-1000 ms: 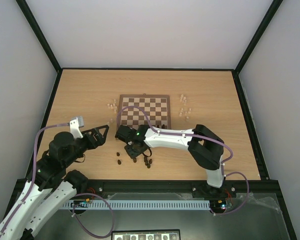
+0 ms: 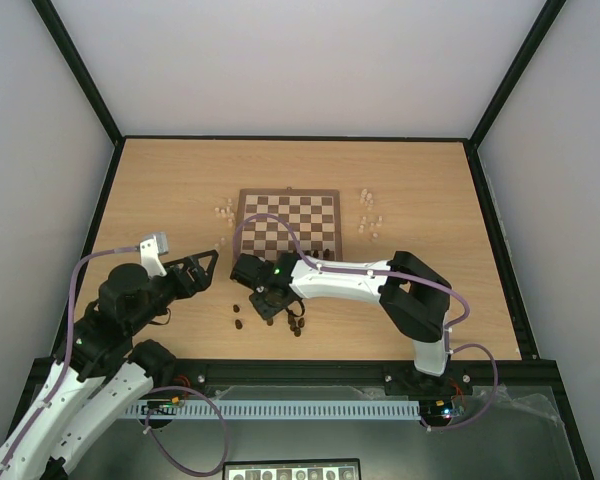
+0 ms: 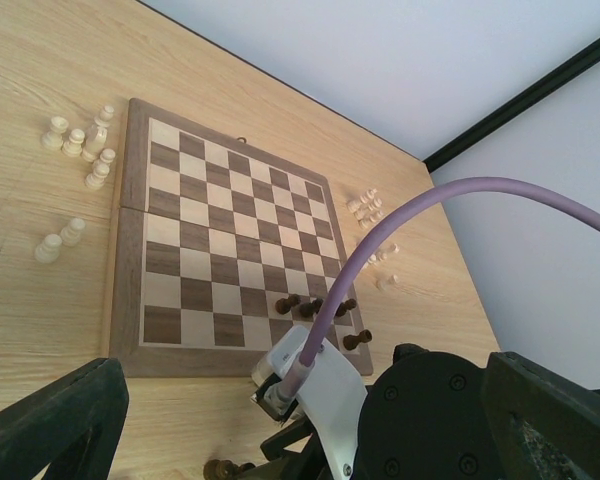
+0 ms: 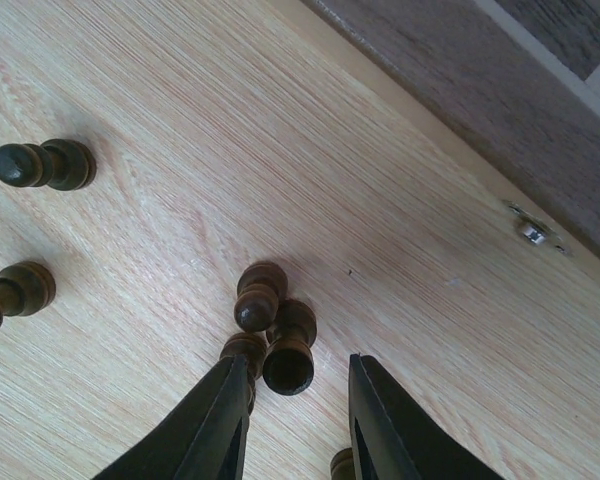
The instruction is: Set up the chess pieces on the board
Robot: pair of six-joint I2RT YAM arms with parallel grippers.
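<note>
The chessboard (image 2: 290,192) lies mid-table, with several dark pieces (image 3: 287,303) on its near right part in the left wrist view. Below my right gripper, a cluster of dark pieces lies on bare wood. Its fingers stand apart; one dark piece (image 4: 288,362) shows in the gap, none visibly gripped. The left fingertip overlaps another dark piece (image 4: 242,350) in that view. Two more dark pieces (image 4: 43,164) lie to the left. My left gripper (image 2: 206,268) is open and empty, off the board's near left side.
Pale pieces (image 3: 95,135) lie left of the board, and more pale pieces (image 2: 369,222) lie to its right. The right forearm (image 2: 345,280) spans the table in front of the board and hides its near edge. Most board squares are bare.
The right arm has shifted very slightly over the dark pieces. The left arm and the board look the same.
</note>
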